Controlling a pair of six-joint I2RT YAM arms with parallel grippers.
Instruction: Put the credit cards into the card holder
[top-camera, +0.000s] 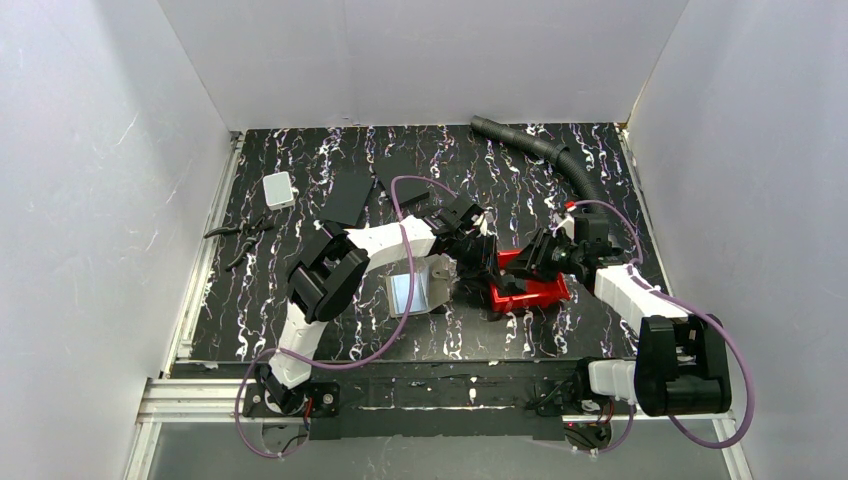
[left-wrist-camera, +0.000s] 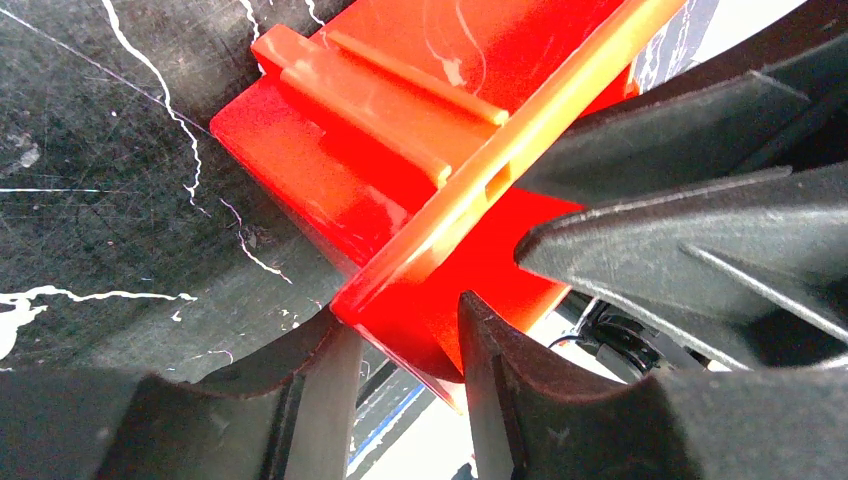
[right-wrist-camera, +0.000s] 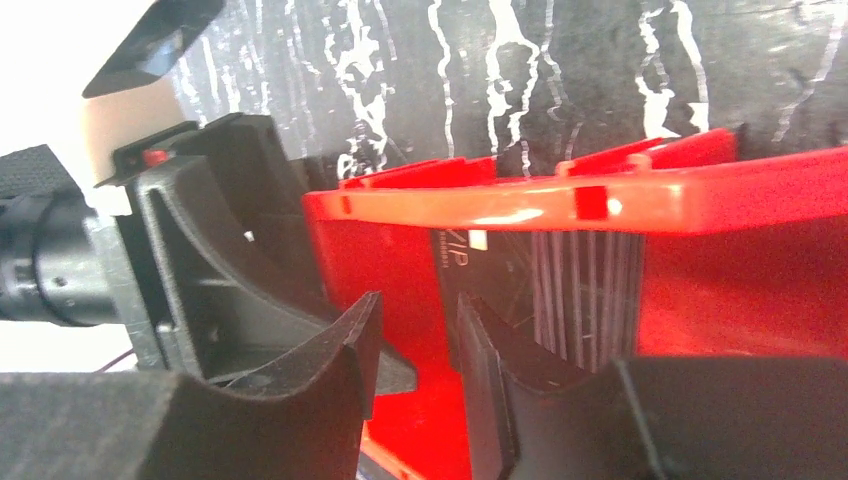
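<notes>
The red card holder (top-camera: 545, 294) sits on the dark marbled table between both arms. Inside it stands a black card (right-wrist-camera: 487, 275) with "VIP" lettering, near a ribbed dark strip; the right wrist view shows it clearly. My left gripper is at one end of the holder, fingers apart on either side of a red corner (left-wrist-camera: 420, 335); whether they press on it cannot be told. My right gripper is over the holder's inside, part open, with no card visible between its fingertips. The other arm's dark finger (right-wrist-camera: 290, 320) reaches in from the left.
A light-blue card-like piece (top-camera: 408, 293) lies on a grey pad left of the holder. Two black panels (top-camera: 347, 198), a white box (top-camera: 279, 190) and a black tool (top-camera: 243, 238) lie farther left. A black hose (top-camera: 540, 148) curves along the back right.
</notes>
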